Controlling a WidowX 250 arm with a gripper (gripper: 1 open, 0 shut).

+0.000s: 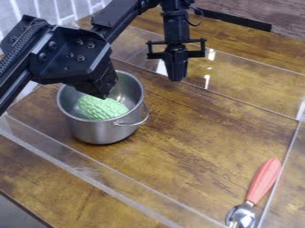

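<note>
A large black robot arm curves over the upper left, its elbow above a steel pot (pixel 113 125) and its end hanging to the right of the pot. Inside the pot lies a pale green, textured object (pixel 100 105), partly hidden by the pot and arm. The gripper's fingers are not clearly visible among the dark parts, so its state cannot be made out.
A spoon-like utensil with a red handle (pixel 265 178) lies at the lower right of the wooden table (pixel 202 134). My black gripper hangs at the top middle. The table's middle and right are mostly clear.
</note>
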